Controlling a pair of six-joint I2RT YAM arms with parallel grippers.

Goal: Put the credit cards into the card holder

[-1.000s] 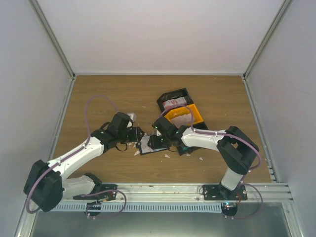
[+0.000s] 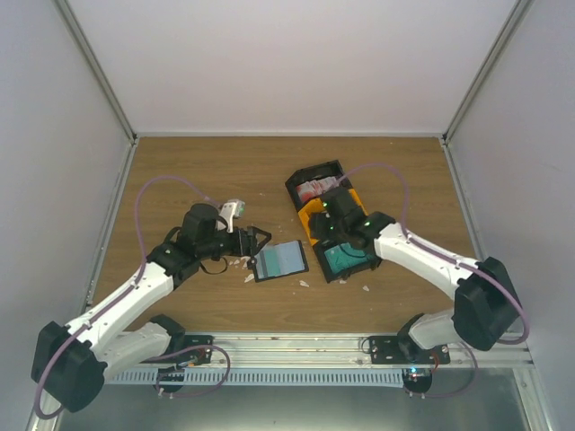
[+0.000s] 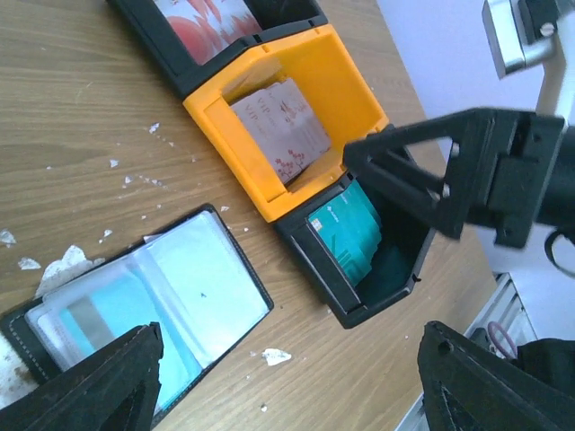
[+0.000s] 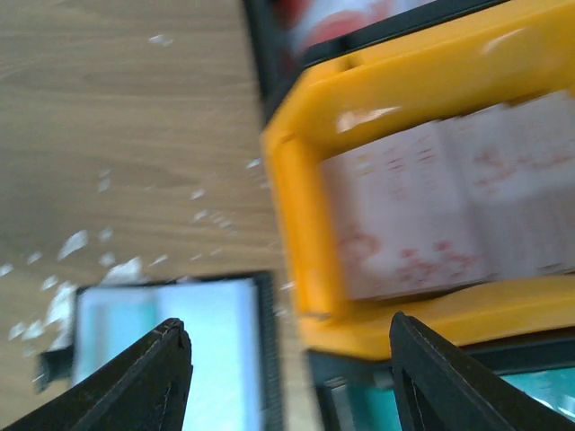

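Note:
The card holder (image 3: 211, 269) lies open and flat on the table, dark-edged with pale inner faces. Under its clear left pocket shows a light blue card (image 3: 117, 316) with a grey stripe. My left gripper (image 2: 258, 241) is by the holder's upper edge, fingers apart, nothing between them. Over the orange bin is my right gripper (image 2: 321, 224), open and empty in its own view. White cards with pink print (image 4: 404, 211) lie in that bin. Teal cards (image 3: 349, 229) fill the near black bin, and red-and-white cards (image 3: 208, 25) the far one.
The orange bin (image 3: 235, 148) stands between the far black bin (image 2: 310, 171) and the near black bin (image 3: 325, 274). White scraps (image 3: 277, 356) are scattered around the holder. Open wood lies at the table's left and far side.
My right gripper has swung from over the holder to above the orange bin, uncovering the holder. A teal area now shows in the holder's left side.

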